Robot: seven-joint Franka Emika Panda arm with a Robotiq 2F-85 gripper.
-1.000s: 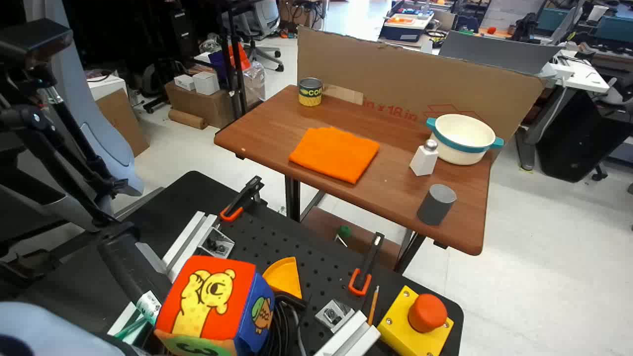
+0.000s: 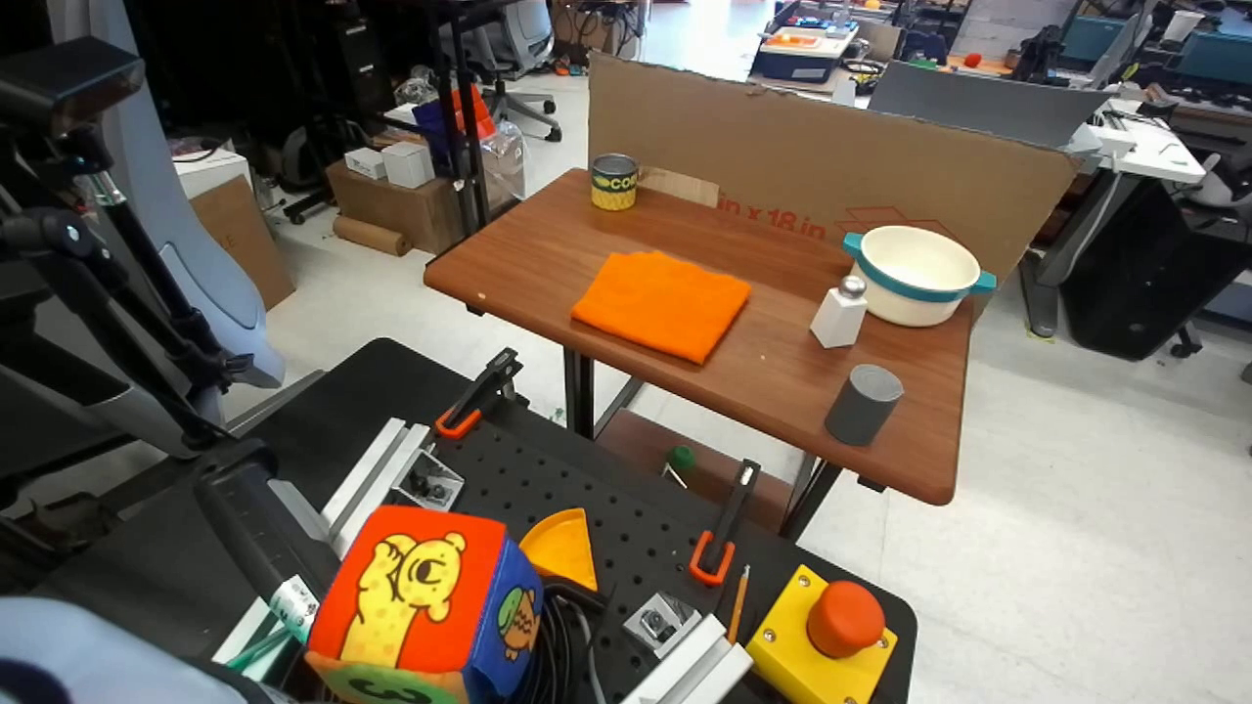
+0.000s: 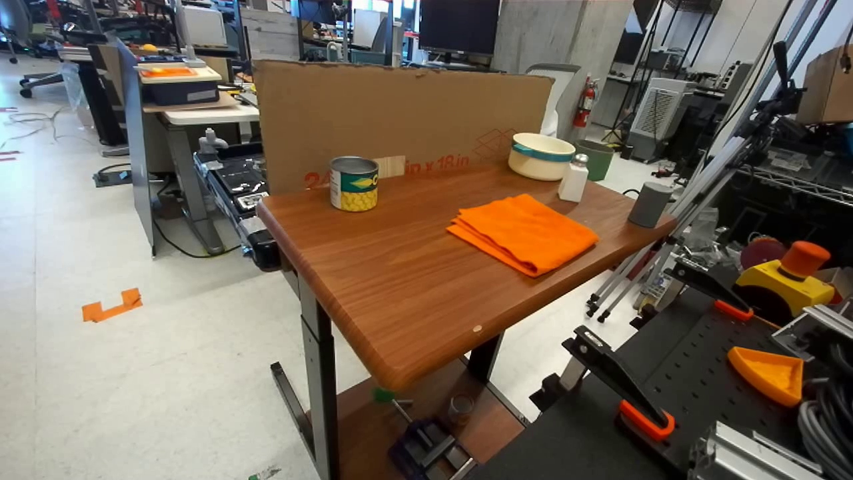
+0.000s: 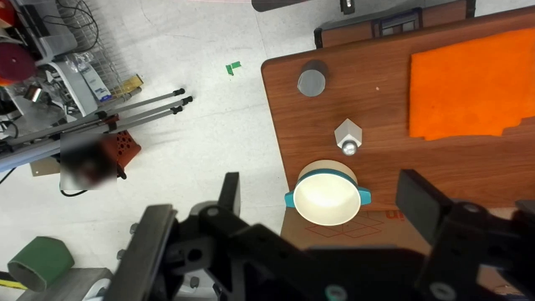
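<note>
In the wrist view my gripper stands open, its dark fingers (image 4: 424, 205) wide apart and nothing held between them. Beyond and well below them is a cream pot (image 4: 328, 198) with teal handles, empty inside, near the table's corner by the cardboard. A white shaker (image 2: 839, 315) with a metal top stands beside the pot. The grey cylinder (image 2: 865, 405) is upright near the table's front right. A folded orange cloth (image 3: 528, 232) lies flat at mid-table. At the far left end is a corn can (image 3: 353, 184). Neither exterior view shows the gripper.
A cardboard sheet (image 2: 810, 158) stands along the table's back edge. Bare wood (image 3: 384, 264) surrounds the cloth. Clamps, a soft cube (image 2: 417, 587) and a yellow box with a red button (image 2: 839, 628) occupy the black bench in front.
</note>
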